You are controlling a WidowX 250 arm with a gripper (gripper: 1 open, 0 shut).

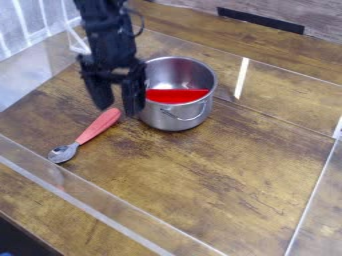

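Observation:
My gripper (114,92) hangs at upper left of the camera view, dark and motion-blurred, open, just left of a steel pot (175,114) with a handle and a red object (178,95) inside. On the wooden table (241,170), below the gripper, lies a spoon (98,126) with a red handle and a metal end pointing to the lower left. Whether anything touches the gripper is unclear.
The front right of the table is clear apart from white strips or edges along the sides. A dark object sits at the back edge, top right.

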